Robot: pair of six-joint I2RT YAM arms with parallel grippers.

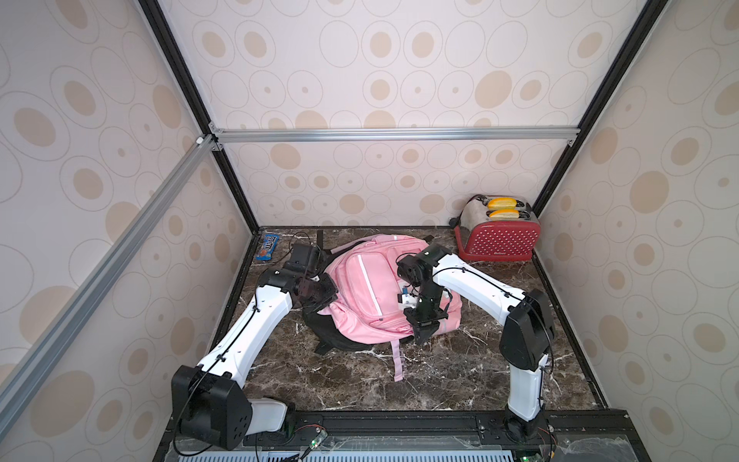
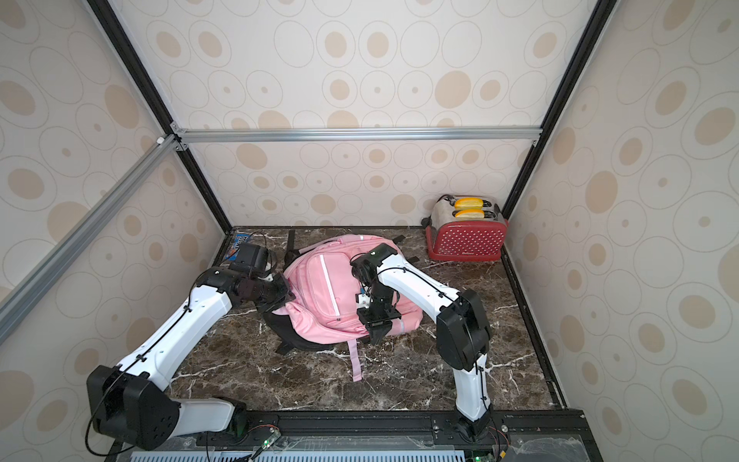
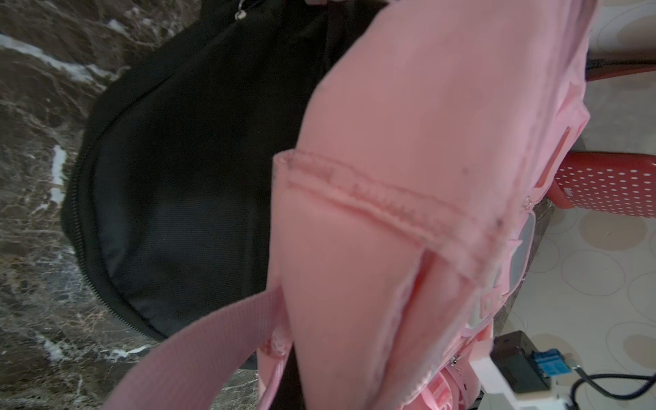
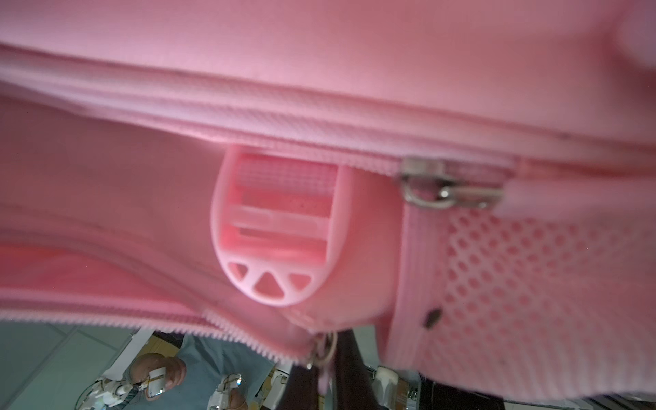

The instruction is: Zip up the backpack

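The pink backpack [image 1: 358, 285] lies on the dark marbled table, its black back part [image 3: 177, 184] showing on the left. My left gripper [image 1: 329, 298] is at its left end, shut on pink fabric [image 3: 348, 294]; the cloth covers most of the fingers in the left wrist view. At the bag's front right side is my right gripper [image 1: 422, 331]. Its dark fingers [image 4: 352, 372] are shut on the zipper pull [image 4: 323, 352], at the end of a toothed edge [image 4: 253, 338]. A gap remains between that edge and the opposite zipper band. A second metal slider [image 4: 427, 184] sits beside the mesh pocket [image 4: 533, 287].
A pink strap [image 1: 397, 360] trails from the bag toward the front. A red dotted toaster [image 1: 500, 240] stands at the back right, a blue packet [image 1: 267, 246] at the back left. The front of the table is clear.
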